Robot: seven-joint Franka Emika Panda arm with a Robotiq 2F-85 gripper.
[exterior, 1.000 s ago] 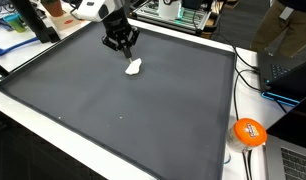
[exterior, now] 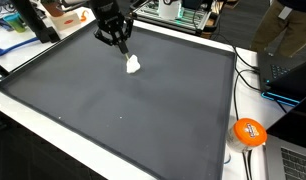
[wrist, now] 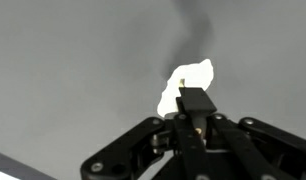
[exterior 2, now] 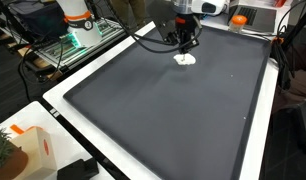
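A small crumpled white piece, like cloth or paper (exterior: 132, 64) is at the far part of the dark grey board. In exterior view 2 the same white piece (exterior 2: 184, 59) shows just below the fingertips. My gripper (exterior: 125, 50) comes down over it from the far edge and is shut, its fingers close together on a thin stick that reaches down to the white piece. From the wrist the white piece (wrist: 198, 74) spreads out beyond the black fingers (wrist: 196, 99), with a small yellowish spot on it. What lies between the fingers is largely hidden.
The grey board (exterior: 163, 115) is otherwise bare, with wide free room toward the near side. An orange-topped container (exterior: 247, 133) stands off its right edge, near laptops. Cables and other items crowd the far left.
The arm has turned and shifted slightly at the far edge, showing more of its dark side. The white piece has stayed almost where it was, moving only a little toward the far side.
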